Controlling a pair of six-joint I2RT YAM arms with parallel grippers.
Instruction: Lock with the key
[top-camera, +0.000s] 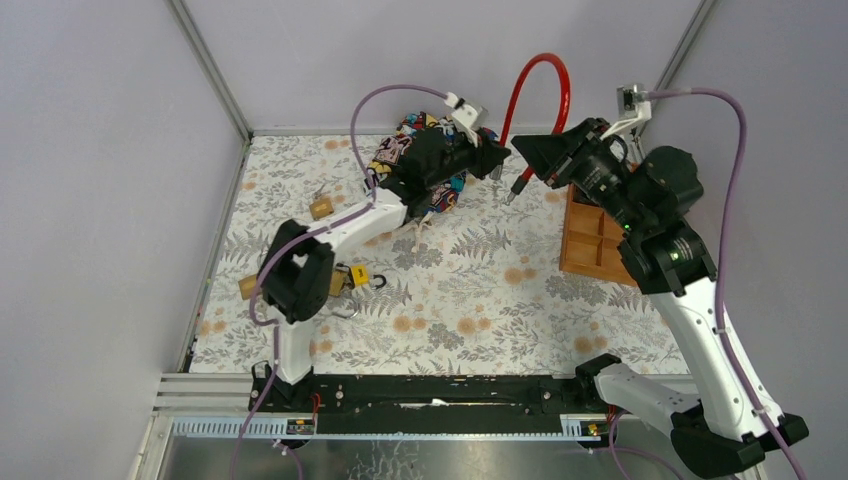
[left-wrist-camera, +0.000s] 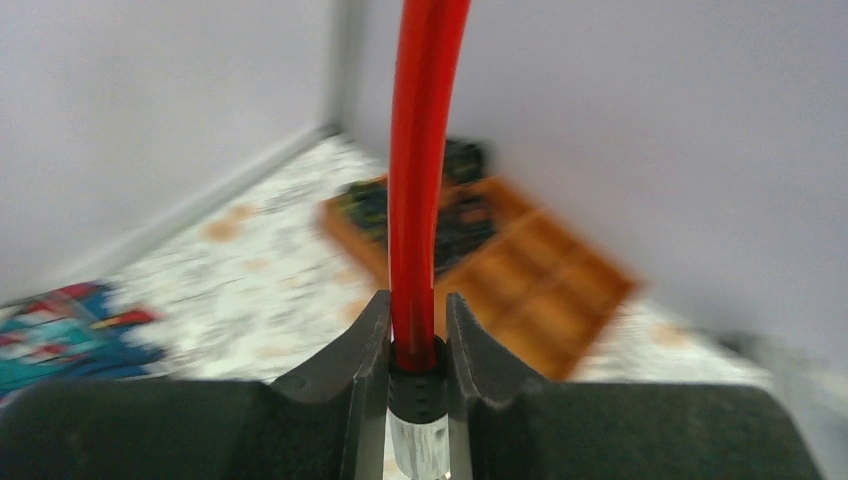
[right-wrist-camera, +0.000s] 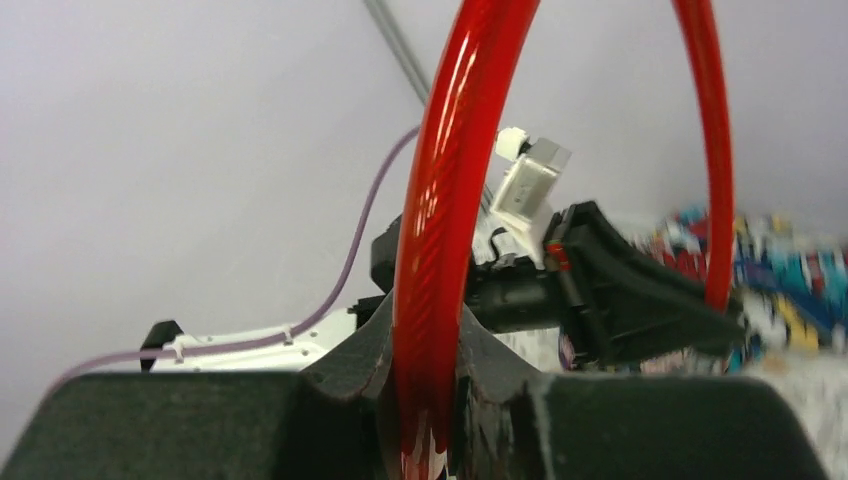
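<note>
A thick red cable (top-camera: 541, 59) arches between both grippers above the table. Near one end, my left gripper (top-camera: 498, 154) is shut on it; the left wrist view shows a black collar (left-wrist-camera: 417, 388) and a pale tip (left-wrist-camera: 419, 446) below the red part. My right gripper (top-camera: 532, 161) is shut on the cable near its other end, where a dark collar (top-camera: 519, 186) and metal tip (top-camera: 510, 198) point down and left. The red cable (right-wrist-camera: 433, 270) fills the gap between the right fingers. The two ends are apart. I cannot make out a key.
A patterned cloth (top-camera: 395, 146) lies beneath the left gripper. Yellowish padlocks (top-camera: 321, 207) are scattered on the left side of the table. A wooden divided box (top-camera: 582, 255) sits at the right, partly hidden by the right arm. The table's centre front is clear.
</note>
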